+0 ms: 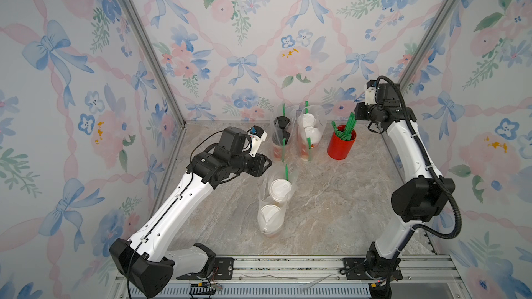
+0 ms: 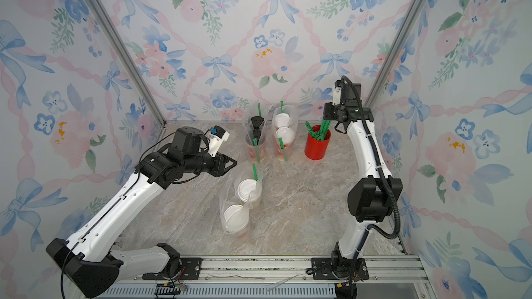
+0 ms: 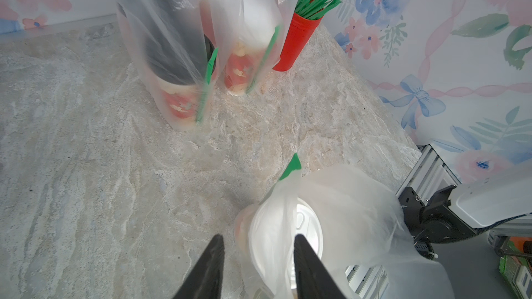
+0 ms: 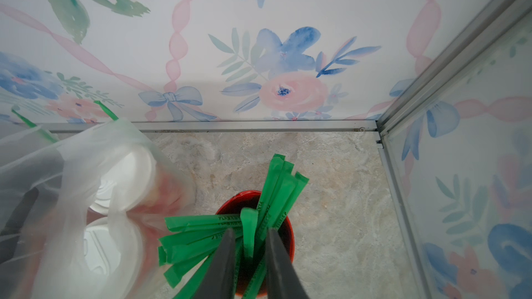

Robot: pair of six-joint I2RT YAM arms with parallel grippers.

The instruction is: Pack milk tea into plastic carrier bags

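Note:
A clear plastic bag (image 1: 265, 202) with two white-lidded cups (image 1: 280, 189) stands near the front middle, a green straw in it. My left gripper, its fingers apart, is just beside and above this bag's far-left end. Further back, two more bags hold cups, one with black lids (image 1: 282, 127), the other with white lids (image 1: 312, 134), both with green straws. My right gripper is shut above the red holder (image 2: 317, 146) of green straws (image 4: 271, 205). A straw's end shows between its fingers; whether it is gripped I cannot tell.
The back wall and the right-hand metal post (image 1: 432, 30) rise close to my right gripper. Bare tabletop (image 1: 343, 205) lies right of the front bag, and more lies to its left.

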